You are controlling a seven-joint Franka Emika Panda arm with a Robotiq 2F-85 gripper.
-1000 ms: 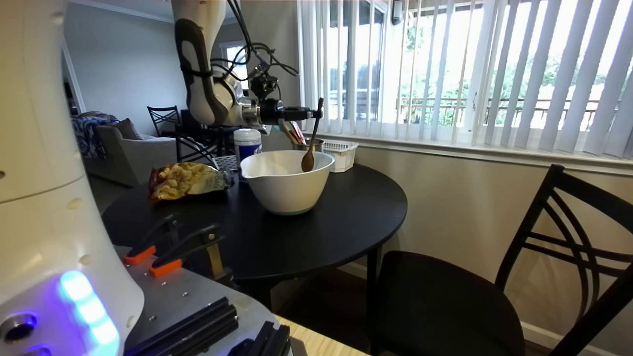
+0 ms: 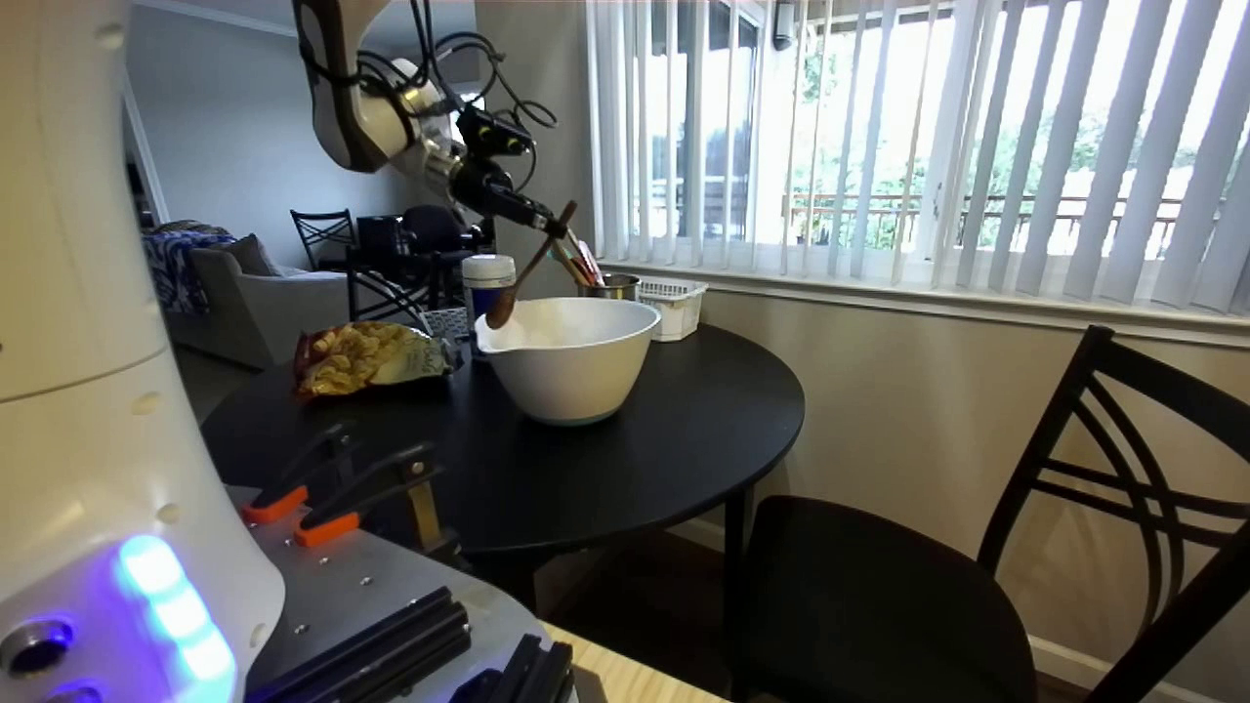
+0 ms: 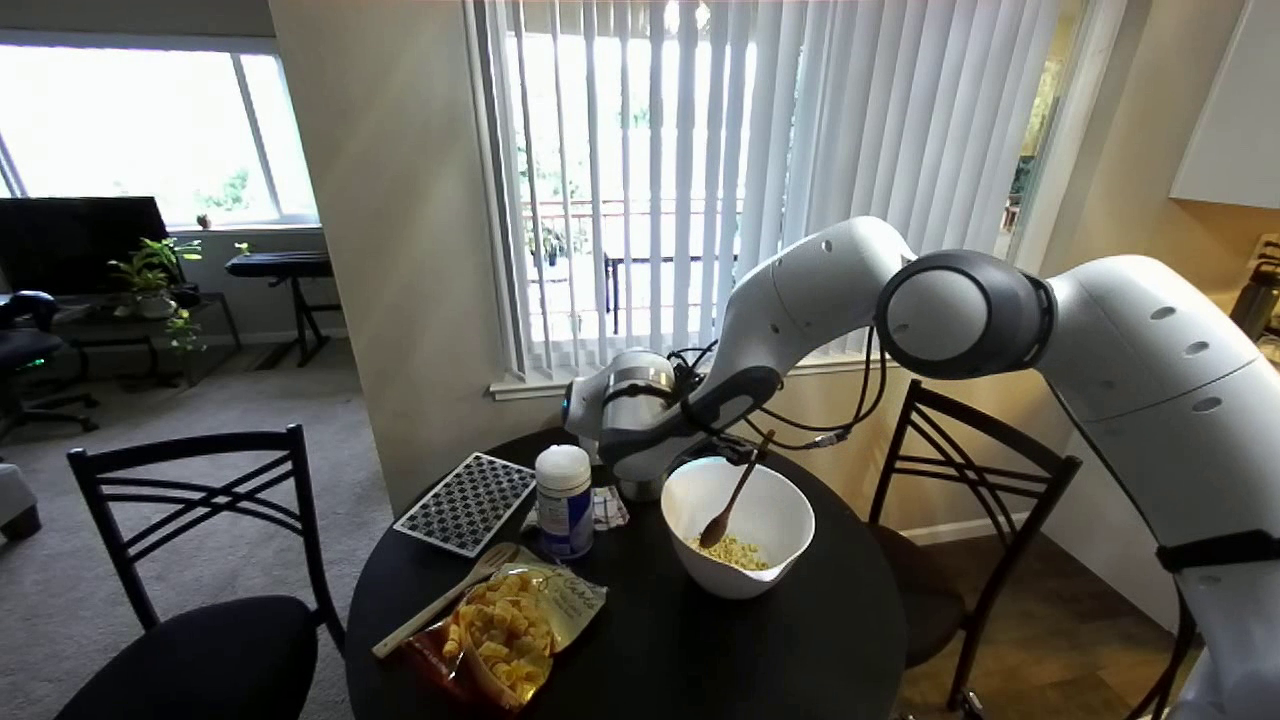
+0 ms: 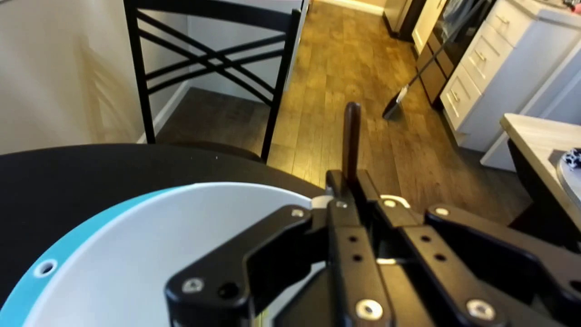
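A dark wooden spoon is held near the top of its handle by my gripper, which is shut on it. In exterior view 1 the spoon slants, its head low at the left rim of the white mixing bowl. Exterior view 2 has the spoon's head over the inside of the bowl, above pale yellowish bits at the bottom. Whether the head touches them cannot be told. In the wrist view the handle end sticks up between the fingers; the spoon's head is hidden there.
On the round black table stand an open snack bag, a light wooden utensil, a white-lidded canister and a patterned board. A white basket sits behind the bowl. The table's front right is bare.
My gripper and the spoon have moved left in exterior view 1, and the gripper now tips downward. The spoon went from nearly upright to slanted, its head now nearer the bowl's left rim.
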